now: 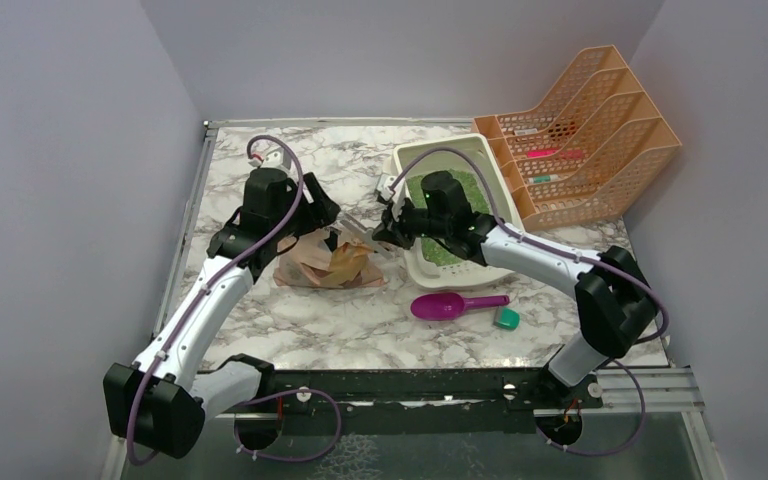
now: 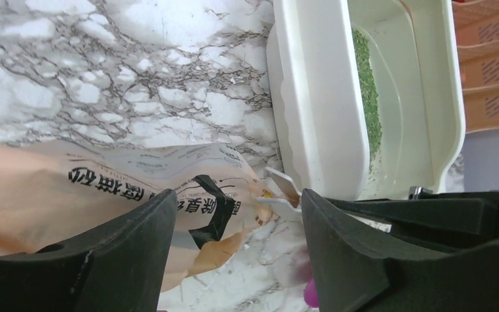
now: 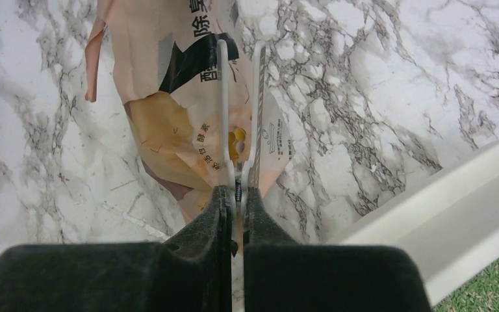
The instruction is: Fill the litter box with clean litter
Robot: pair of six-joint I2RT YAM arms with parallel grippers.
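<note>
A peach litter bag (image 1: 325, 268) with dark lettering lies crumpled on the marble table, left of the white litter box (image 1: 472, 281), which holds green litter. My left gripper hovers over the bag, its fingers apart and nothing between them. Shut on the base of a white two-pronged clip (image 3: 226, 104), my right gripper is between the bag and the box. Both prongs stand apart and point over the bag in the right wrist view; no bag material shows pinched between them. Whether the bag's mouth is open cannot be told.
A purple scoop (image 1: 442, 306) and a small green object (image 1: 507, 318) lie in front of the box. Behind it on the right stands an orange rack (image 1: 585, 135). Table space is clear at the back left and the front.
</note>
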